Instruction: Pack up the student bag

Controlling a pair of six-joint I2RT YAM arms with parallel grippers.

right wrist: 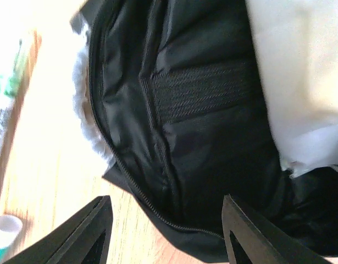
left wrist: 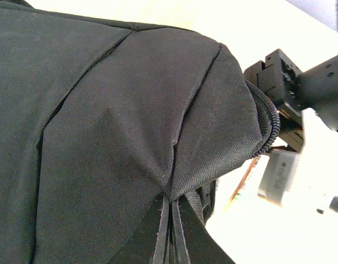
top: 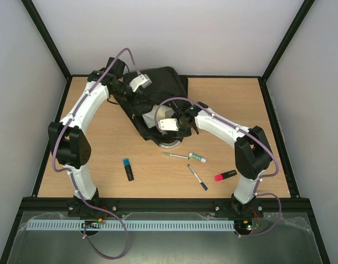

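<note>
The black bag point(top: 163, 82) lies at the back middle, with a white item point(top: 149, 115) inside its opening. My left gripper is shut on the bag's black fabric at its upper edge, holding that flap up. My right gripper hangs open over the bag's front part, above black fabric, nothing between its fingers. In front of the bag lie a light green pen point(top: 174, 155), a green-capped tube point(top: 197, 157), a blue-capped pen point(top: 197, 177), a blue-topped black marker point(top: 128, 169) and a pink-topped black marker point(top: 225, 175).
The wooden table point(top: 86, 181) is clear at the front left and far right, apart from the loose stationery. Dark frame edges and white walls border it.
</note>
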